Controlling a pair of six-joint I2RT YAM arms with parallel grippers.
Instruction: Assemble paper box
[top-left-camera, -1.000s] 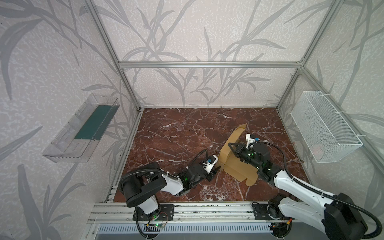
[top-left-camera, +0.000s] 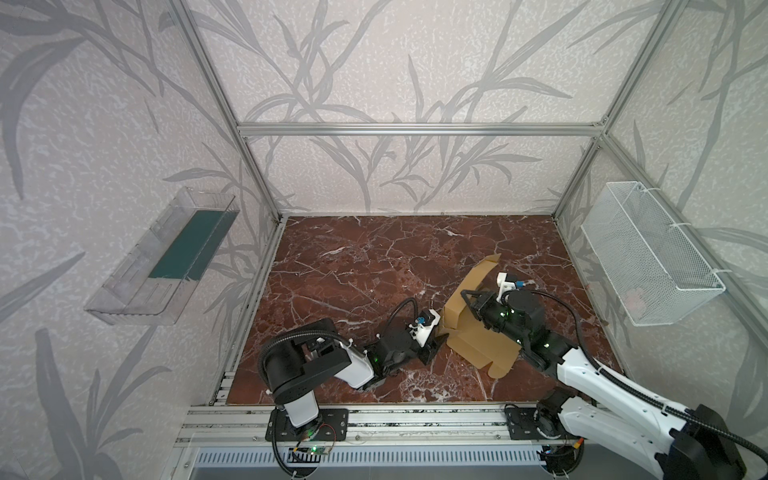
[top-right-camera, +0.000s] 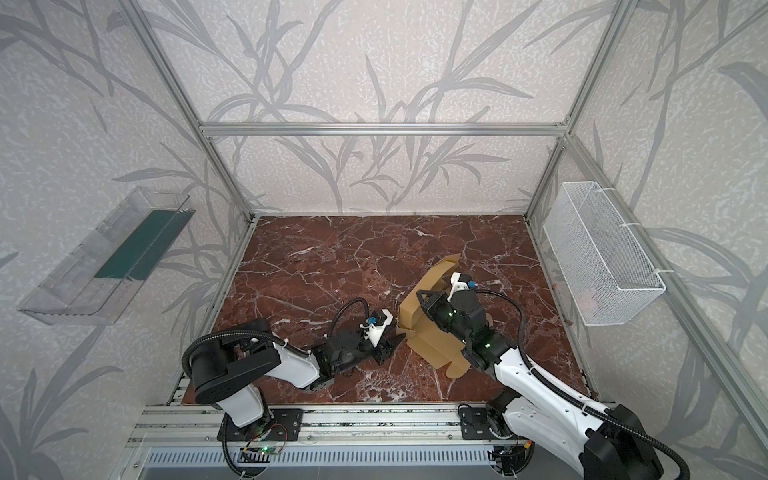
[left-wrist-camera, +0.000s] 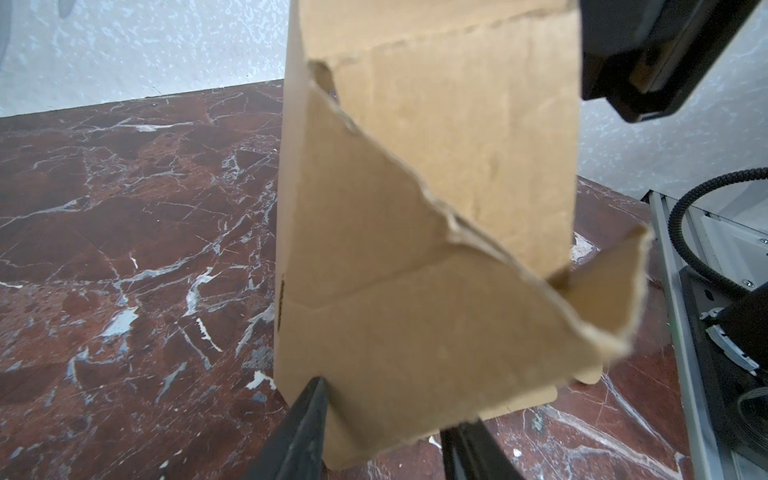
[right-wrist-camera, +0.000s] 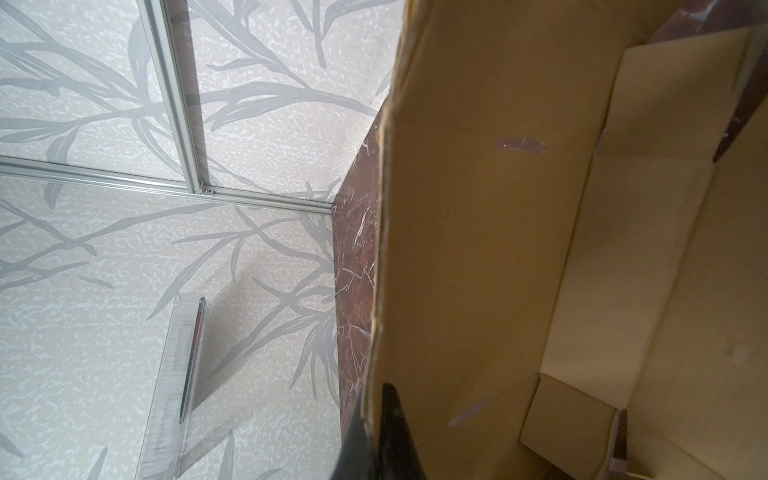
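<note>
The brown cardboard box (top-left-camera: 480, 344) stands partly folded at the right front of the table, with walls raised and flaps loose. Low at its left side is my left gripper. One of its fingers (left-wrist-camera: 304, 428) lies in front of a cardboard corner and the other's tip is tucked behind the lower edge, so the panel sits between them. My right gripper is shut at the free edge of a tall wall (right-wrist-camera: 488, 264), the thin cardboard running between its fingers. In the top views the right arm hides part of the box.
A wire basket (top-left-camera: 652, 256) hangs on the right wall, and a clear tray (top-left-camera: 128, 296) with a green bottom is on the left wall. The table's left and back areas (top-left-camera: 344, 256) are bare.
Both grippers and the box have shifted slightly to the right; the raised wall's far end has also come a little forward. Each gripper keeps its place on the cardboard.
</note>
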